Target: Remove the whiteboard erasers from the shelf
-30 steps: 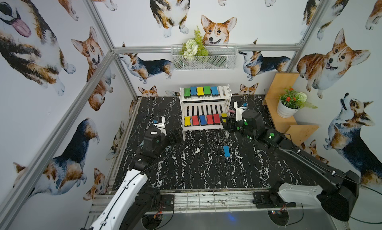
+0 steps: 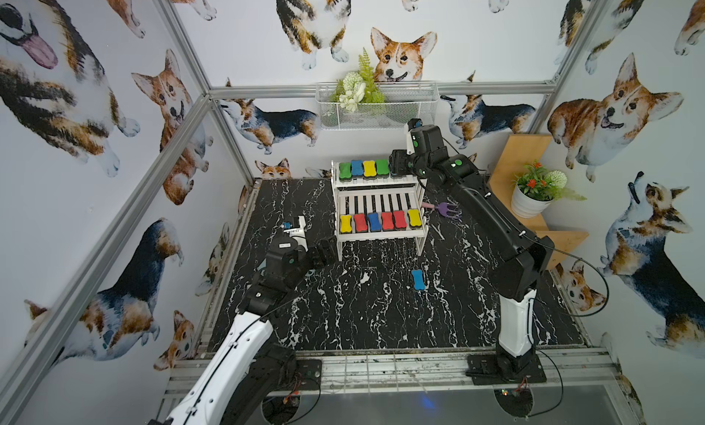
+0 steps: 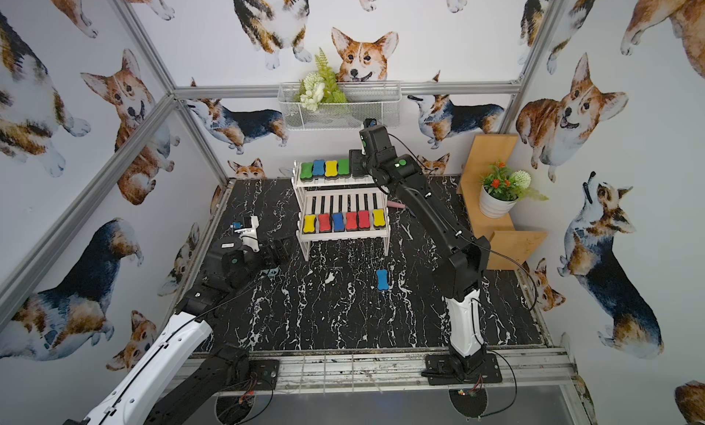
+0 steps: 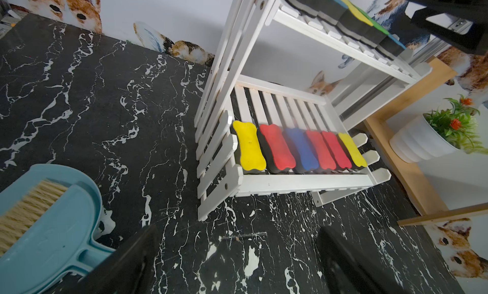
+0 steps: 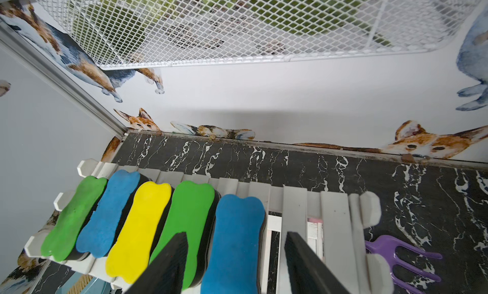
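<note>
A white two-tier shelf (image 2: pixel 380 237) stands mid-table. Its upper tier bears a green eraser (image 5: pixel 71 220), a blue one (image 5: pixel 107 212), a yellow one (image 5: pixel 138 233), another green one (image 5: pixel 184 228) and, rightmost, a blue eraser (image 5: pixel 236 243). On the lower tier lie yellow, red and blue erasers in a row, among them a left yellow eraser (image 4: pixel 249 146). A loose blue eraser (image 2: pixel 418 279) rests on the table in front. My right gripper is partly open, its fingers on either side of the upper-right blue eraser. My left gripper stands open and empty, left of the shelf.
A wire basket (image 2: pixel 378 116) with flowers hangs on the wall close above the upper tier. A potted plant (image 2: pixel 530 201) sits on a wooden stand at right. A purple fork tool (image 5: pixel 396 258) lies right of the shelf; a blue dustpan (image 4: pixel 45 222) lies at left.
My right arm has risen from beside the lower tier to the right end of the upper tier, now covering the blue eraser there. The left arm stays put.
</note>
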